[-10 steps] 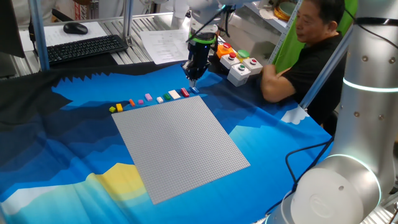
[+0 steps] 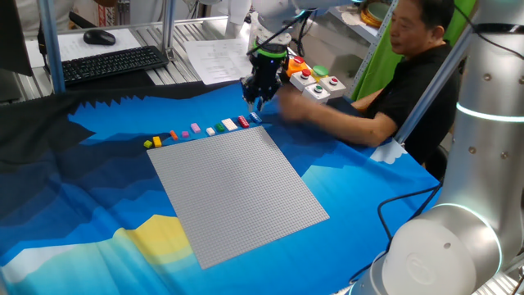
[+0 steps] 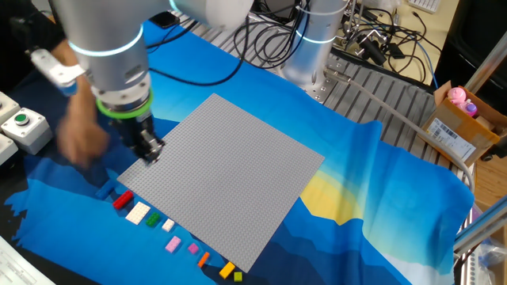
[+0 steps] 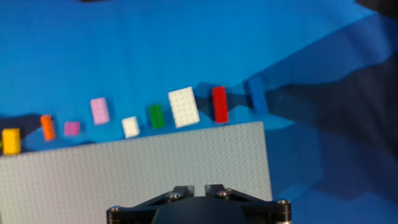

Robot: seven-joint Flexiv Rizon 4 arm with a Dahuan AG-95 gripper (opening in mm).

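Note:
My gripper (image 2: pixel 259 106) hangs over the far right end of a row of bricks. In the wrist view its fingertips (image 4: pixel 183 191) are close together, with a narrow empty gap between them. The row runs along the edge of the grey baseplate (image 4: pixel 143 168): blue brick (image 4: pixel 257 96), red brick (image 4: pixel 220 104), large white brick (image 4: pixel 183 107), green brick (image 4: pixel 156 116), small white brick (image 4: pixel 130 127), pink brick (image 4: pixel 99 111), magenta brick (image 4: pixel 72 128), orange brick (image 4: pixel 48 127) and yellow brick (image 4: pixel 11 141). A lime brick (image 3: pixel 238 276) ends it. The baseplate is bare.
A man (image 2: pixel 409 90) sits on the far right, his blurred arm (image 2: pixel 340 123) stretched over the cloth close to the gripper. Button boxes (image 2: pixel 316 93) stand beside him. A keyboard (image 2: pixel 115 65) and papers (image 2: pixel 219 61) lie behind. The cloth left of the baseplate is clear.
The man's arm has reached across toward my gripper. My gripper has shifted slightly up and right in exterior view 1. The bricks look unmoved.

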